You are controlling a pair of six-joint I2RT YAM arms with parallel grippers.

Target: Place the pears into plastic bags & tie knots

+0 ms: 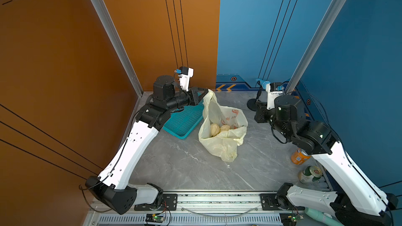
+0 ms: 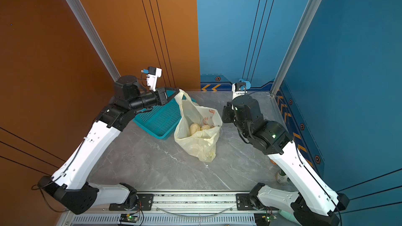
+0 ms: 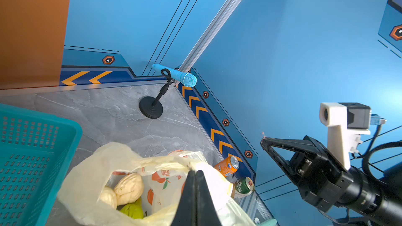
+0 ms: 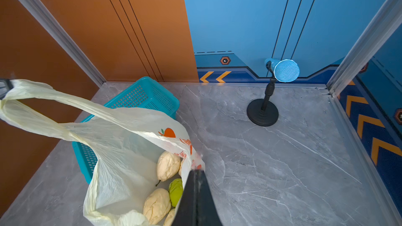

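Note:
A pale yellow plastic bag [image 1: 224,144] stands open on the grey table with several pears [image 4: 168,165] inside, pale ones and a green one [image 4: 175,190]. My left gripper [image 1: 206,93] is shut on one bag handle [image 2: 181,96] and holds that side raised. The opposite rim droops. My right gripper is shut with nothing between its fingers; the other bag handle is outside them. In the left wrist view, the same right gripper stands apart from the bag, its fingertips together.
A teal basket [image 1: 181,136] sits behind and left of the bag. A blue microphone on a black stand [image 4: 262,112] is at the back right. An orange can [image 1: 299,157] and a green can [image 1: 310,174] stand at the front right. The table's front middle is clear.

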